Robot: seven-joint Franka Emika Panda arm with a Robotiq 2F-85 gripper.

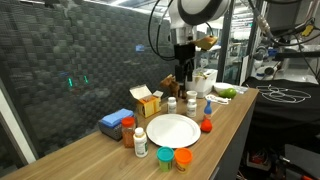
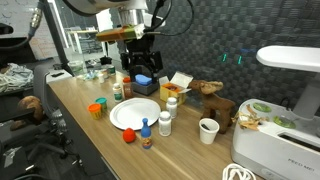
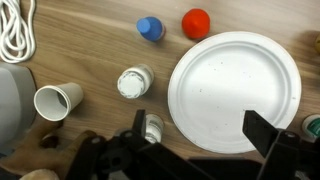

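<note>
My gripper [image 1: 184, 73] stands open in the air above the table, its fingers [image 3: 257, 130] wide apart with nothing between them. Beneath it in the wrist view is a round white plate [image 3: 232, 95], which looks empty. A red ball-like item [image 3: 196, 23] and a blue-topped bottle [image 3: 151, 28] stand by the plate's edge. Two white bottles, one upper [image 3: 135, 80] and one lower [image 3: 153, 128], are on the plate's left in that view. In exterior view 2 the gripper [image 2: 142, 73] hangs well above the plate [image 2: 135, 113].
A white cup [image 2: 209, 130] and a brown animal figure [image 2: 218, 105] stand at the back, near an open yellow box [image 1: 147, 101]. A blue box [image 1: 117, 122], green jar [image 1: 166, 159] and orange jar [image 1: 183, 158] occupy the other end. A white appliance [image 2: 278, 143] borders the table.
</note>
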